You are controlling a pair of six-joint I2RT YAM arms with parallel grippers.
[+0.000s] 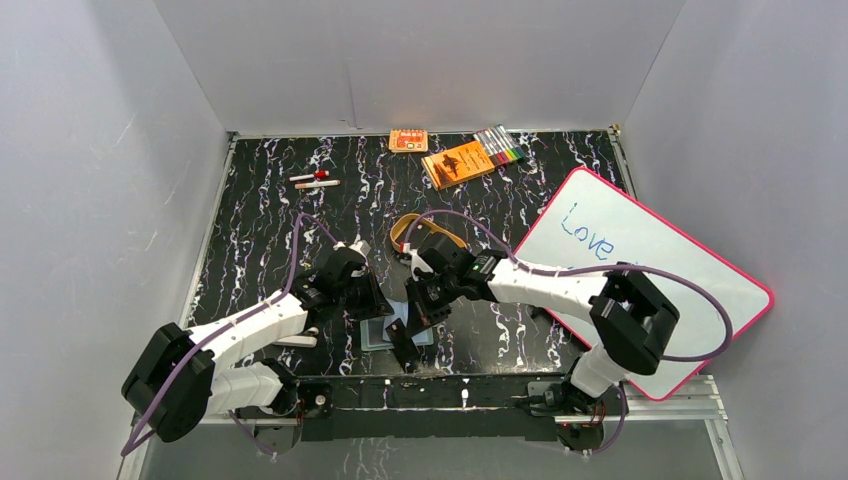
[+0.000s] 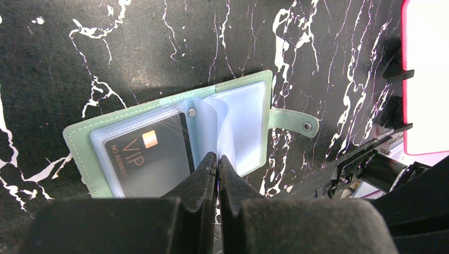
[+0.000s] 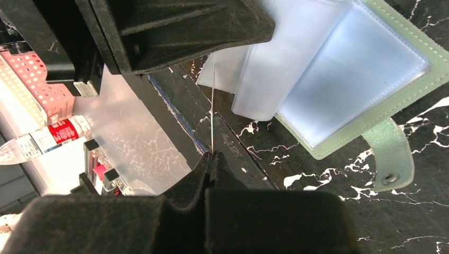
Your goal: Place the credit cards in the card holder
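Observation:
The green card holder (image 2: 79, 137) lies open at the table's front, with a dark VIP card (image 2: 148, 169) in one sleeve. My left gripper is shut over it, its tips at a raised clear sleeve (image 2: 222, 127), apparently pinching it. My right gripper is shut on a thin card (image 3: 213, 121), seen edge-on in the right wrist view and as a dark card (image 1: 404, 345) in the top view, beside the holder's sleeves at the table's front edge.
An orange tray (image 1: 405, 222) sits behind the grippers, partly hidden. The whiteboard (image 1: 640, 240) covers the right side. Markers (image 1: 315, 184), a small notepad (image 1: 408, 140) and a marker box (image 1: 455, 165) lie at the back.

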